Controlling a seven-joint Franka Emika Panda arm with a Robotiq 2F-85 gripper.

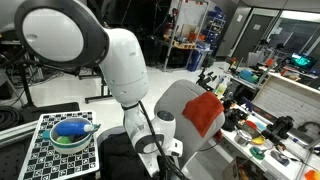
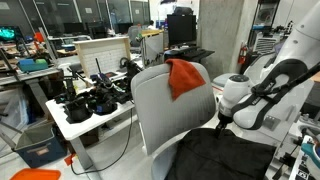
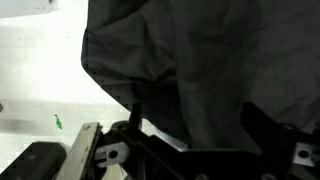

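Note:
A black cloth is spread over the table, with folds and an edge showing in the wrist view. My gripper stands open above this cloth, its two fingers wide apart. Only dark fabric and a strip of pale surface show between and around them. From the side, the gripper appears low over the cloth's back edge. Whether the fingertips touch the fabric I cannot tell. A red cloth hangs over the top of the grey chair, away from the gripper.
Beside the black cloth, a bowl with a blue item sits on a black-and-white checkered board. The chair back stands close behind the arm. Cluttered benches lie farther off.

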